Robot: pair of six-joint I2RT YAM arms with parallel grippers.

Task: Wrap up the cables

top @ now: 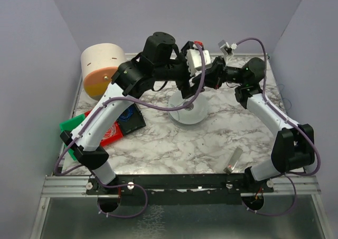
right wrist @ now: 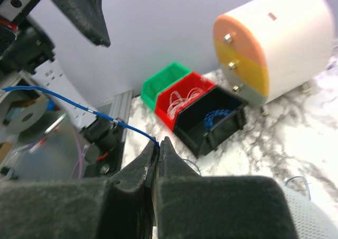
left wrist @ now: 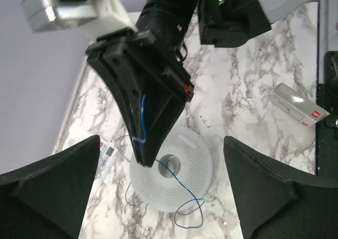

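A thin blue cable (right wrist: 84,108) is pinched at the tips of my right gripper, which is shut on it. In the right wrist view one stretch runs off to the left. Its lower part (left wrist: 185,187) hangs in a loose curl in the left wrist view. My left gripper stands open, its fingers wide apart, with the right gripper's dark fingers beyond the gap. No cable shows on the left fingers. Beneath both grippers lies a white round disc (left wrist: 193,154) with a central hole, partly hidden by the arms from above.
At the left sit a green bin (right wrist: 168,79), a red bin (right wrist: 198,83) with pale cable and a black bin (right wrist: 193,123) with blue cable. Behind stands a big white cylinder (right wrist: 296,33). A small white box (top: 234,159) lies front right; marble around it is clear.
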